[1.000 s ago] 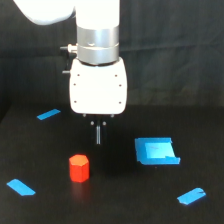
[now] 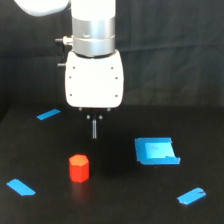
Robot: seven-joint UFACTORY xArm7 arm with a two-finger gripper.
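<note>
An orange-red block (image 2: 79,168) with a hexagonal outline stands on the dark table, left of the middle. My gripper (image 2: 95,134) hangs under the white hand (image 2: 94,80), above and slightly right of the block in the image and apart from it. Its dark fingers look like one thin strip against the black background, so whether they are parted does not show. Nothing is visible hanging from them.
A shallow blue tray (image 2: 140,147) lies to the right. Blue strips mark the table: a far-left strip (image 2: 48,114), a near-left strip (image 2: 20,187) and a near-right strip (image 2: 191,196). Table surface between block and tray is clear.
The arm and gripper have shifted a little left and slightly up in the image. The red block and the blue tray are where they were.
</note>
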